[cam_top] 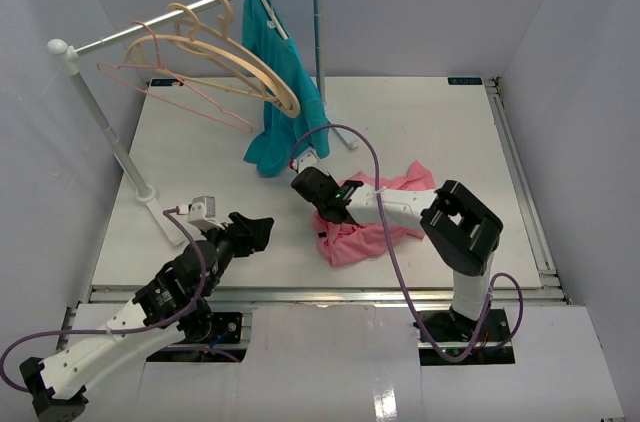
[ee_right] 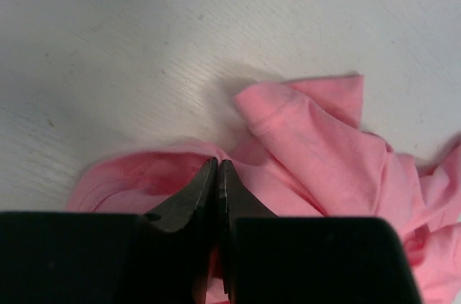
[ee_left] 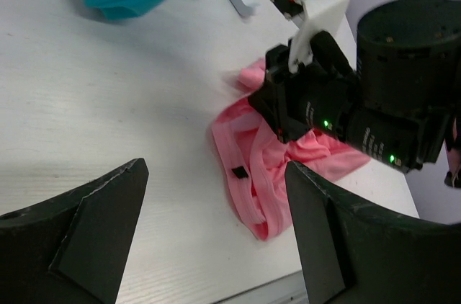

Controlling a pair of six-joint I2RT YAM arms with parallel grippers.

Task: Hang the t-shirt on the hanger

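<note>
A crumpled pink t-shirt (cam_top: 350, 242) lies on the white table, also seen in the left wrist view (ee_left: 245, 174). My right gripper is down on its upper edge, fingers closed with pink fabric at the tips. My left gripper (cam_top: 255, 232) is open above the table left of the shirt; in the left wrist view its fingers (ee_left: 86, 232) stand wide apart with nothing between. Wooden hangers (cam_top: 270, 87) and a pink hanger (cam_top: 200, 112) hang from the rail (cam_top: 170, 14).
A teal shirt (cam_top: 280, 132) hangs on the rack, close behind my right gripper. The rack's posts (cam_top: 105, 127) stand at the left and back. The table's left middle is clear, and walls border the sides.
</note>
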